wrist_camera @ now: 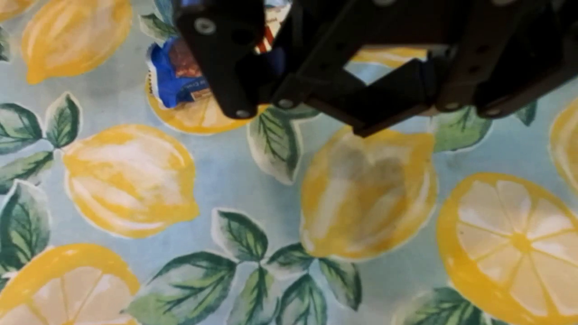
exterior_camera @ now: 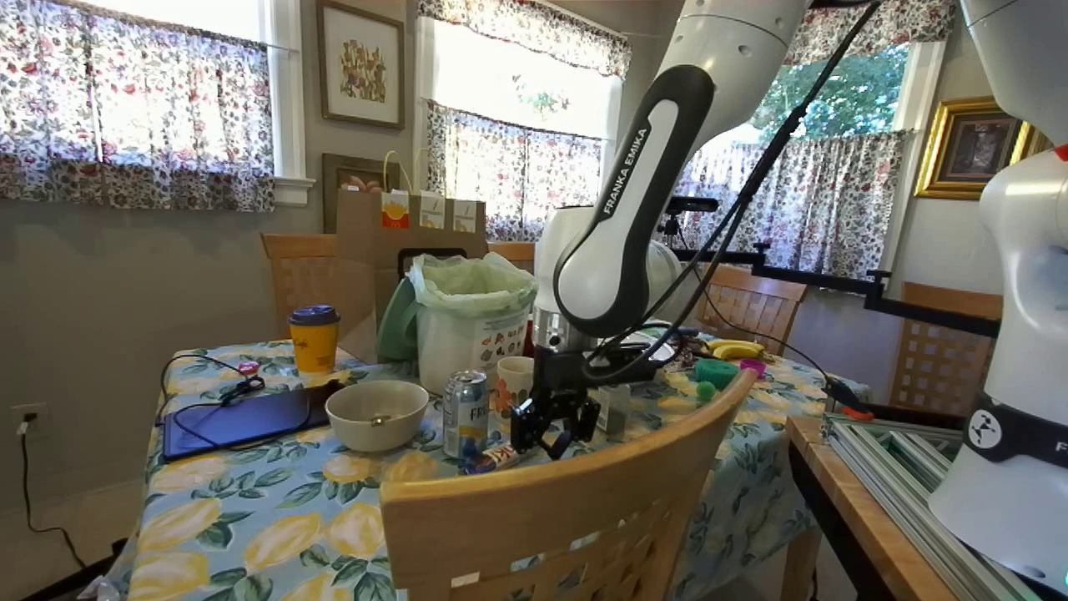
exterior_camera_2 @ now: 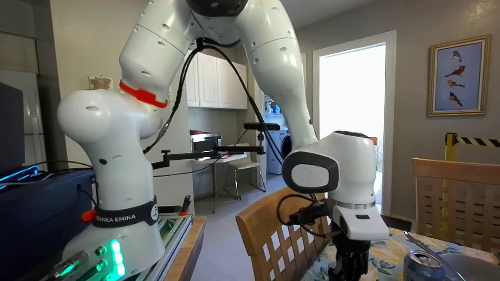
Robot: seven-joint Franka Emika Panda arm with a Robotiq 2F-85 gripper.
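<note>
My black gripper is shut, its fingertips meeting with nothing between them, above bare tablecloth in the wrist view. A snack bar in a blue wrapper [wrist_camera: 176,81] lies on the cloth to the left of the fingers, partly covered by the gripper's linkage. In exterior view 1 the wrapper [exterior_camera: 491,460] rests beside the can's base, left of the gripper [exterior_camera: 546,451]. Exterior view 2 has the gripper at the bottom edge, its tips cut off.
A drink can [exterior_camera: 465,414], a bowl [exterior_camera: 376,415] and a mug [exterior_camera: 516,386] stand near the gripper. Behind them is a lined white bin [exterior_camera: 450,345]. A wooden chair back [exterior_camera: 561,491] rises in front. Open cloth lies at the table's left front.
</note>
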